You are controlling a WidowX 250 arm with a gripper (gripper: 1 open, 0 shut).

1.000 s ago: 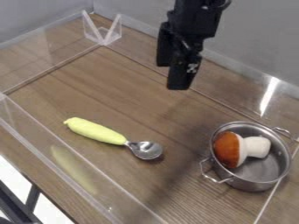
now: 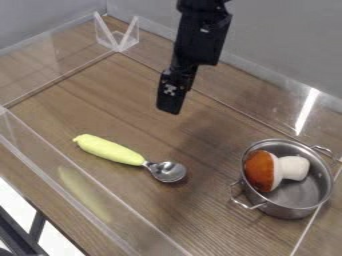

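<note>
My gripper [image 2: 171, 90] hangs above the middle back of the wooden table, its black body tilted; whether its fingers are apart is hard to make out. A metal spoon with a thick yellow handle [image 2: 107, 149] lies at the front left, with its bowl [image 2: 166, 171] at its right end. At the right, a steel pot [image 2: 287, 204] holds a mushroom-like item with an orange cap [image 2: 261, 171] and a white stem [image 2: 293, 167].
A clear V-shaped piece [image 2: 116, 36] stands at the back left corner. Clear walls edge the table. The middle of the table [image 2: 94, 100] is bare.
My gripper has moved left and slightly down over the last second, turning a little. The items on the table have not moved.
</note>
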